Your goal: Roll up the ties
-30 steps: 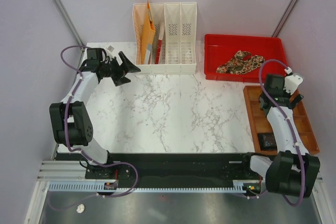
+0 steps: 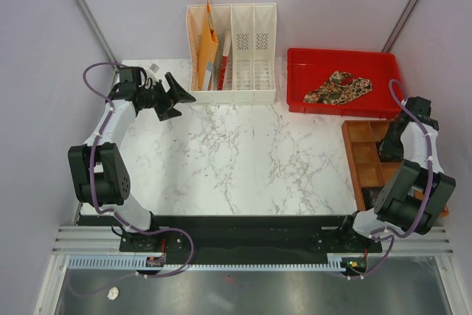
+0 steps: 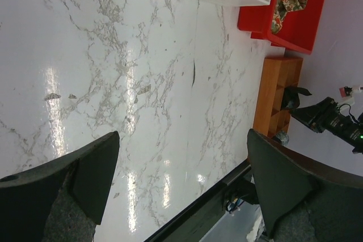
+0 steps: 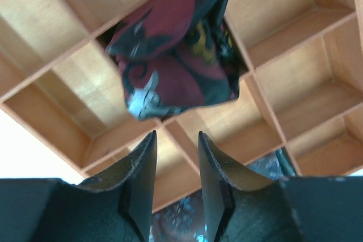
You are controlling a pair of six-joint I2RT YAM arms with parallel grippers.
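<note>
In the right wrist view a dark maroon and green patterned tie (image 4: 176,77) lies bunched across a compartment of the wooden divided box (image 4: 85,41). My right gripper is above the box beside this bundle, its fingertips a small way apart with nothing between them. A second dark bundle (image 4: 178,219) is partly hidden behind the fingers; from above, it shows in the near-left compartment (image 2: 373,197). Over the table's left side, my left gripper stands wide open and empty. A brown patterned cloth (image 2: 339,88) lies loosely in the red bin (image 2: 295,82).
A white divided rack (image 2: 243,97) at the back holds an orange item (image 2: 208,53) and a red and white one (image 2: 223,63). The wooden box sits at the right, close to the wall and just in front of the red bin. The marble table's middle (image 2: 251,160) is bare.
My right arm has swung toward the right wall over the wooden box, turning its wrist. The dark bundle stays in the box. My left arm is nearly still.
</note>
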